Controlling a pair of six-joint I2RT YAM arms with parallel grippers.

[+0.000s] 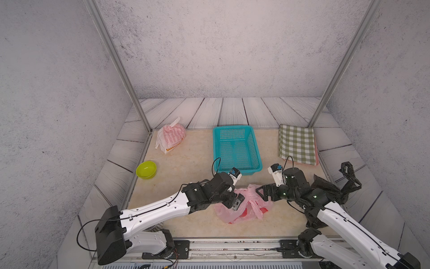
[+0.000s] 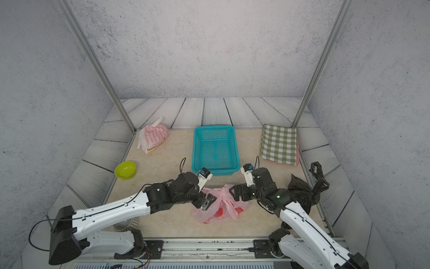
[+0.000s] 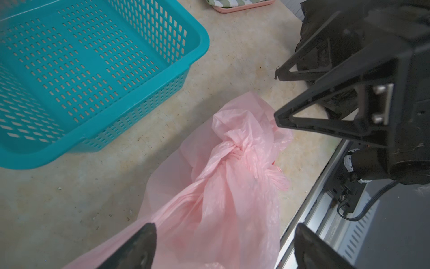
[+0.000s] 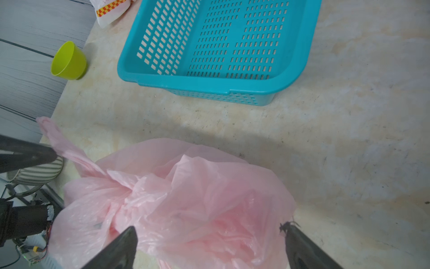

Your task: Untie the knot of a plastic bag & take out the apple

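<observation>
A knotted pink plastic bag point(image 1: 250, 208) lies at the front centre, red showing through it; I cannot tell the apple's shape. The left wrist view shows the bunched knot point(image 3: 237, 152) close up. My left gripper point(image 1: 235, 200) is open over the bag's left part. My right gripper point(image 1: 264, 191) is open just above the bag's right part, fingers pointing left. In the right wrist view the bag point(image 4: 197, 201) fills the lower middle beneath the fingertips.
A teal basket point(image 1: 259, 157) sits behind the bag. A green bowl point(image 1: 146, 169) and white-pink bag point(image 1: 170, 136) are at left. A checked cloth point(image 1: 296, 143) and black crumpled object point(image 1: 345, 183) are at right.
</observation>
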